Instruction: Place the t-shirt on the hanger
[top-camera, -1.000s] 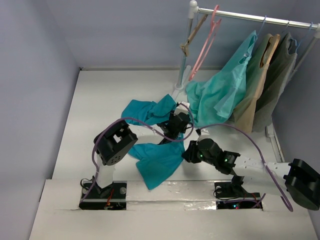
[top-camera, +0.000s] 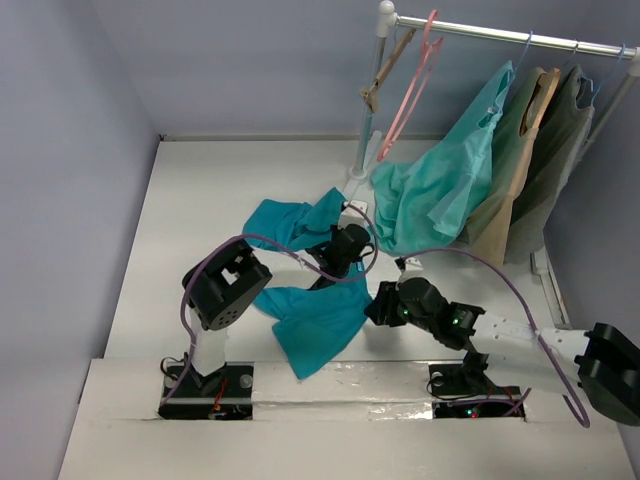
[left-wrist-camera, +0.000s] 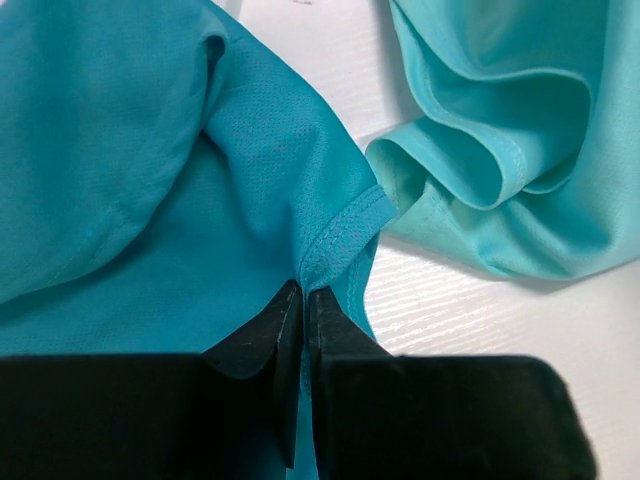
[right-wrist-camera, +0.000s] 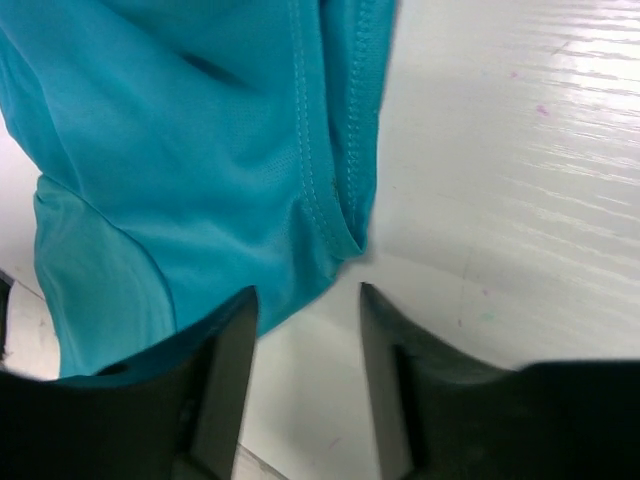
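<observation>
The teal t-shirt (top-camera: 322, 330) lies spread and partly folded on the white table, with the left arm across it. In the left wrist view a hemmed fold of the shirt (left-wrist-camera: 345, 235) runs between the tips of my left gripper, which is shut on it. My right gripper stands open at the shirt's lower right corner (right-wrist-camera: 335, 245); the corner lies just beyond its fingertips, and whether they touch is unclear. On the rail hang a pink hanger (top-camera: 409, 95) and a wooden one (top-camera: 388, 68), both bare.
A lighter turquoise garment (top-camera: 440, 190) and greyish-green garments (top-camera: 545, 165) hang from the rail (top-camera: 560, 42) at the back right. The turquoise one reaches down close to the shirt. Bare table (top-camera: 190, 210) shows at the left.
The left arm and gripper have shifted slightly left over the shirt. My right arm's elbow has moved a little, while its gripper stays by the corner. The shirt looks nearly unchanged.
</observation>
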